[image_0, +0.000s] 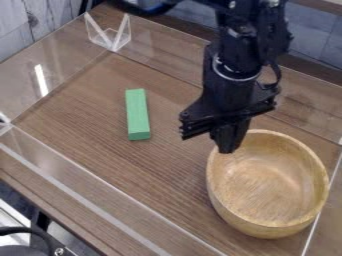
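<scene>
My black gripper (225, 139) hangs over the back left rim of a round wooden bowl (267, 190) on the right side of the table. The fingertips are close together and look shut, with nothing visible between them; whether they touch the bowl is unclear. A flat green block (136, 114) lies on the wood to the left of the gripper.
The wooden table (100, 180) is bare around the green block and at the front left. A white wire-like object (110, 35) stands at the back left, and another pale one is at the left edge. A black cable lies at the lower left corner.
</scene>
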